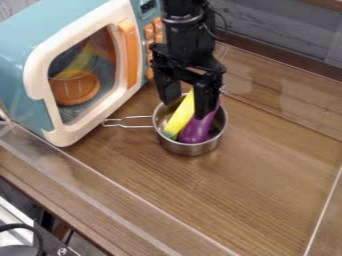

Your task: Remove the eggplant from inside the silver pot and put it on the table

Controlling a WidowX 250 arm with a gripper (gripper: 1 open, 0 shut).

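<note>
The silver pot (191,147) stands on the wooden table, its wire handle pointing left. Inside it the purple eggplant (198,129) leans along the right side, its upper end near the rim. Beside it, to the left, lies a yellow object (179,116), perhaps corn or a banana. My black gripper (189,98) is low over the back of the pot, with one finger on each side of the two items' upper ends. Its fingers are spread open and nothing is held between them. The eggplant's top end is partly hidden behind the gripper.
A toy microwave (56,64) in light blue and white stands close on the left, an orange cup (75,88) inside it. Bare table (261,165) stretches to the right and front of the pot. A grey wall closes off the back.
</note>
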